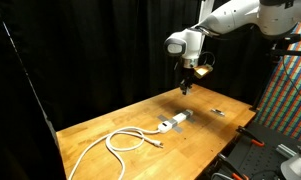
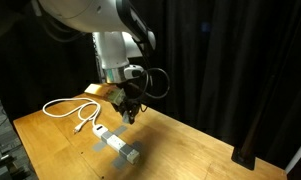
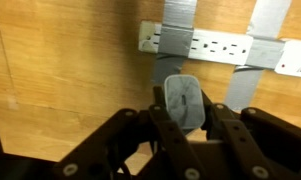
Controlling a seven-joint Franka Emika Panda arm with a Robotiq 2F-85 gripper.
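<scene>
A small pale grey, rounded object [image 3: 184, 98] is held between the fingers of my gripper, which is shut on it. What exactly it is, I cannot tell. The wrist view places it just beside a white power strip [image 3: 218, 47] on the wooden table. In exterior view 1 the gripper [image 1: 185, 90] hangs above the table, behind the power strip [image 1: 174, 122]. From the other side, exterior view 2 has the gripper [image 2: 128, 110] raised beside the near end of the power strip [image 2: 116, 143].
Grey tape [image 3: 177, 35] crosses the strip in places. Its white cable [image 1: 115, 137] loops over the table's left part, with a plug end lying loose. A small light item [image 1: 218, 112] lies at the right. Black curtains [image 2: 205, 70] stand behind.
</scene>
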